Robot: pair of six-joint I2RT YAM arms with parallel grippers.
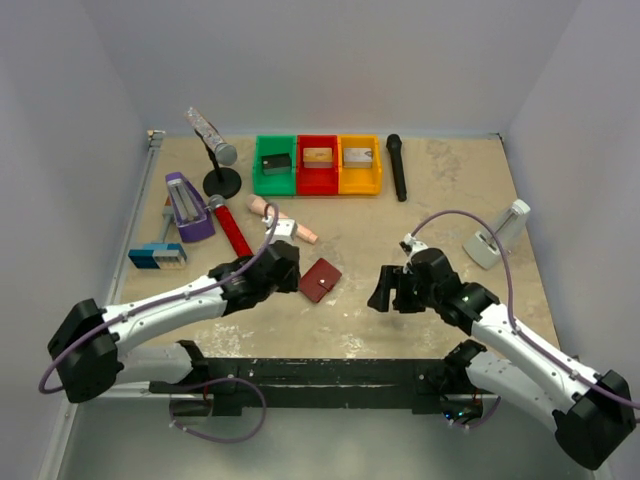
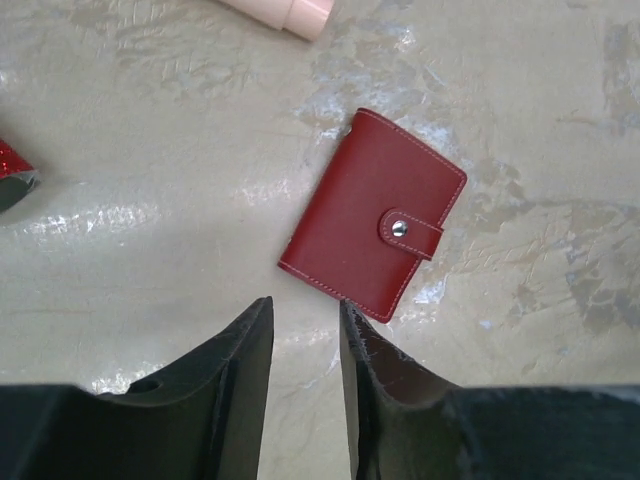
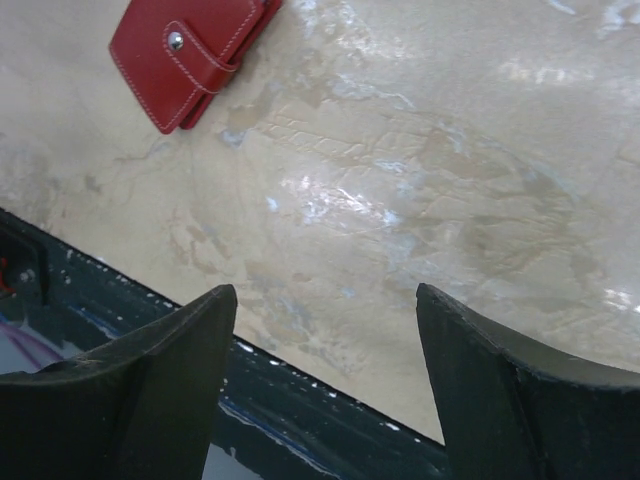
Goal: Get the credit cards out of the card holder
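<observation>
A dark red card holder (image 1: 320, 280), its snap strap (image 2: 410, 233) fastened, lies flat and closed on the table between my two arms. No cards show. My left gripper stands part open just left of the holder, with bare table between its fingers; in the top view its tips are close to the holder's left edge. Apart from the holder, on its right, my right gripper is also part open and empty. The right wrist view cuts off the upper part of the card holder (image 3: 190, 60).
Green (image 1: 275, 190), red (image 1: 317, 189) and yellow (image 1: 360, 188) bins stand at the back, each containing a small item. A pink cylinder (image 1: 294, 229) and a red tube (image 1: 232, 233) lie near the left arm. A microphone (image 1: 396, 168) lies at back right. The front middle is clear.
</observation>
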